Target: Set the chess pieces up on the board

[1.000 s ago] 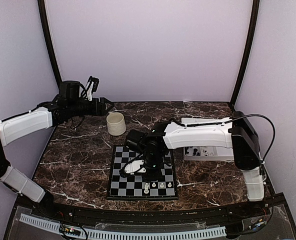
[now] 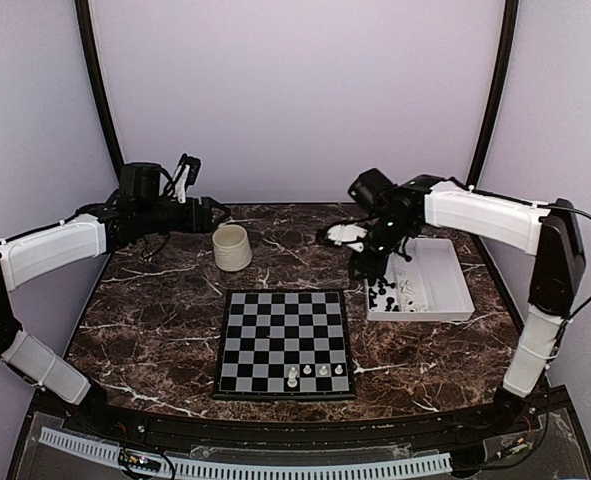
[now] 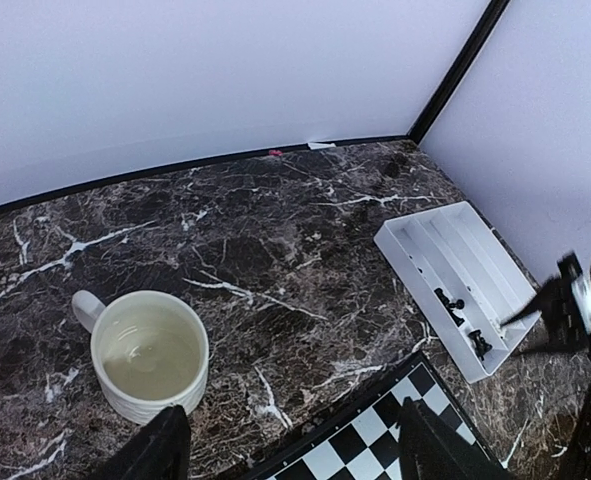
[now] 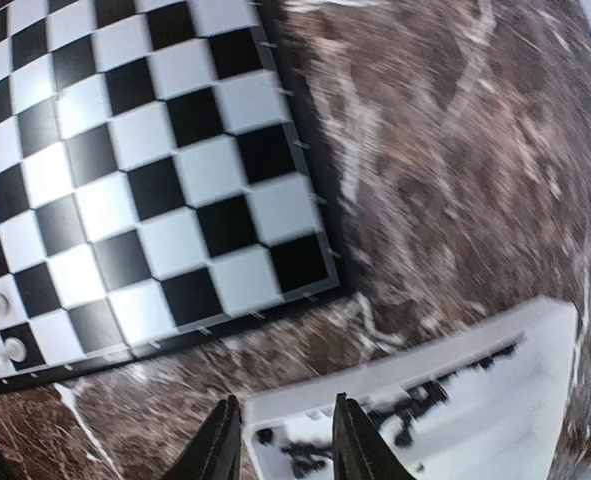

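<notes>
The chessboard [image 2: 283, 335] lies at the middle front of the table. Several white pieces [image 2: 323, 371] stand near its front right corner; the rest of its squares are bare. A white box [image 2: 450, 316] right of the board holds black pieces [image 2: 383, 293] and white pieces [image 2: 411, 296] in separate compartments. My right gripper, open and empty, hangs over the box's near left side, blurred by motion. My left gripper is open with nothing between its fingers, held high at the back left, clear of the board.
A cream mug [image 2: 232, 248] stands behind the board, close to the left gripper. The box's raised walls border the pieces. Bare marble table [image 2: 145, 330] lies left of the board.
My right arm has moved from over the board to the box, uncovering the board. The left arm has barely moved, and the white pieces on the board look unchanged.
</notes>
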